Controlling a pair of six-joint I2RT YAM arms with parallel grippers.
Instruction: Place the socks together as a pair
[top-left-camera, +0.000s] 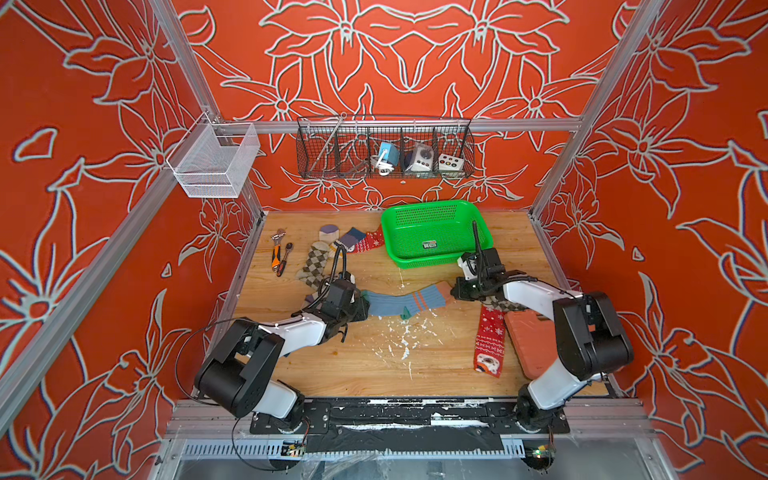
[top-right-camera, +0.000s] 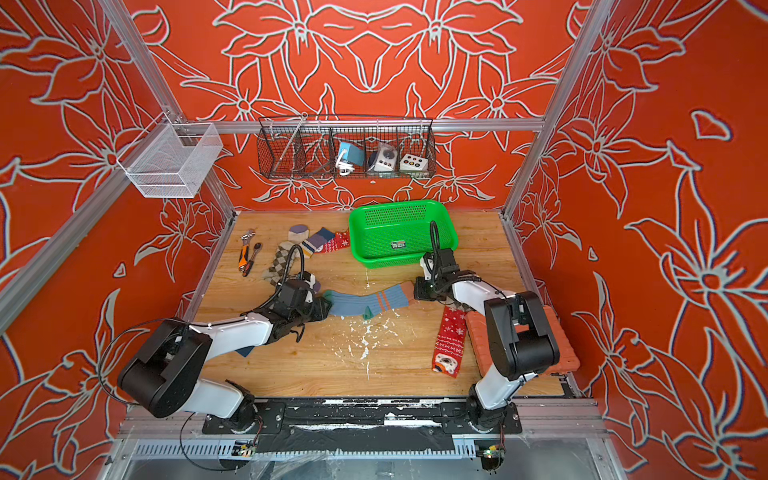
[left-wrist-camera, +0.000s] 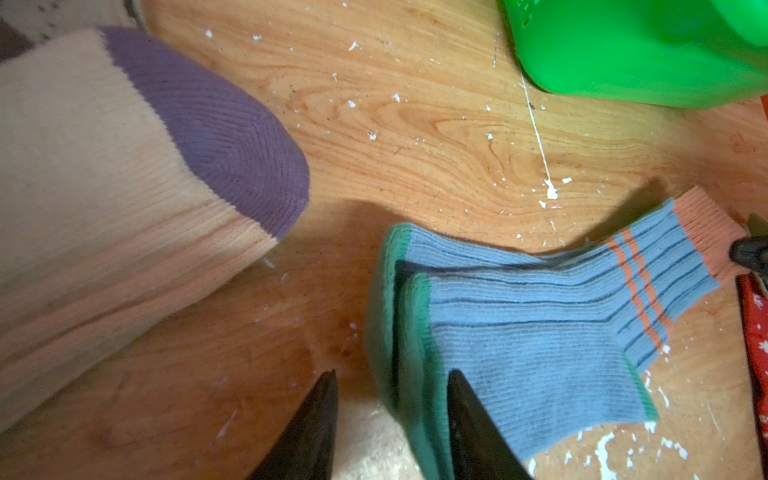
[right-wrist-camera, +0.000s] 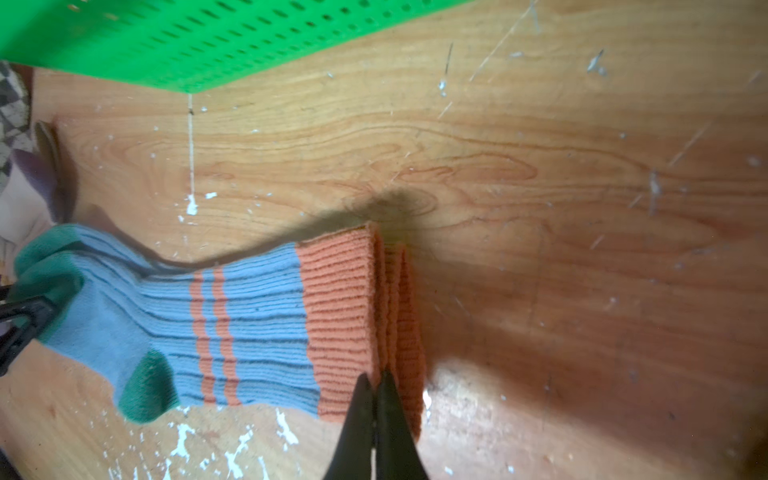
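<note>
Blue socks with orange stripes, orange cuffs and green tips (top-left-camera: 404, 302) (left-wrist-camera: 528, 352) (right-wrist-camera: 240, 320) lie stretched across the middle, apparently one on the other. My left gripper is at the left, green end, fingers apart on either side of the folded edge. At the orange cuff, my right gripper is shut, the cuff's edge pinched between its fingertips. A beige sock with purple toe (left-wrist-camera: 136, 200) lies beside my left gripper.
A green basket (top-left-camera: 432, 240) stands behind. Other socks lie at back left; a red sock (top-left-camera: 489, 344) and orange pad (top-left-camera: 528, 348) at front right. Tools (top-left-camera: 280, 256) lie at the left. Bare wood is in front, with white flecks.
</note>
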